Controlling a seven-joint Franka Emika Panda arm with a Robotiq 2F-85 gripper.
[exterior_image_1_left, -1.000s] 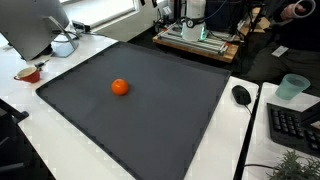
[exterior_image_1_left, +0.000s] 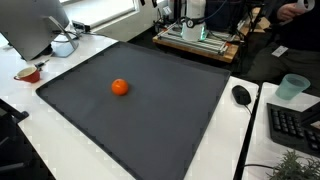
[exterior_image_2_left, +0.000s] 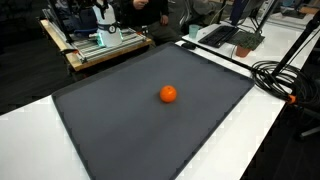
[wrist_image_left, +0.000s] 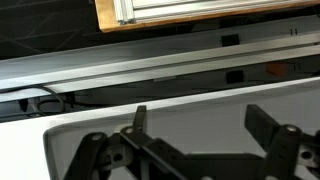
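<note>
A round orange fruit or ball (exterior_image_1_left: 120, 87) rests alone on the dark grey tabletop mat (exterior_image_1_left: 150, 130). From the other side it appears as the same orange thing (exterior_image_2_left: 168, 94), right of the mat's middle. In the wrist view my gripper has its black fingers (wrist_image_left: 262, 124) spread wide. Nothing shows between them; the grey surface and its pale edge lie below. The orange thing is not clearly visible in that view. My gripper is over the table's edge, well away from the orange thing.
A wood-edged platform (wrist_image_left: 200, 14) and metal rails lie beyond the table edge. Near the mat are a red cup (exterior_image_1_left: 28, 74), a black mouse (exterior_image_1_left: 241, 96), a green-tinted cup (exterior_image_1_left: 292, 87) and a keyboard (exterior_image_1_left: 295, 128). Coiled black cable (exterior_image_2_left: 283, 78) sits at one side. Most of the mat is bare.
A person's hand at the upper right of exterior view 1 has shifted slightly. The orange thing stays in place, and no arm motion is evident.
</note>
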